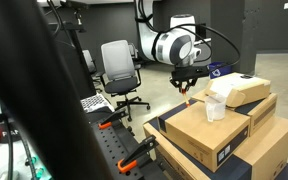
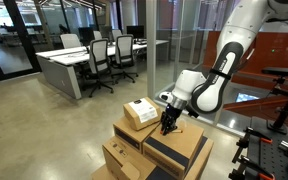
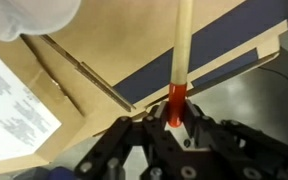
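A thin wooden stick with a red end (image 3: 178, 88) stands in my gripper, which is shut on the red end. Its pale shaft runs up out of the top of the wrist view. In exterior view 1 the stick (image 1: 186, 96) shows as a small reddish streak beneath my gripper (image 1: 189, 84), over the left part of a cardboard box (image 1: 199, 125). To the right on that box is a translucent white cup (image 1: 216, 106). Part of this cup (image 3: 39, 12) also shows at the upper left of the wrist view.
A white-topped carton (image 1: 242, 92) lies behind the cup. More cardboard boxes (image 1: 269, 145) are stacked at the right. Desks and chairs are far behind the boxes, and open floor (image 2: 44, 135) spreads to the left in exterior view 2.
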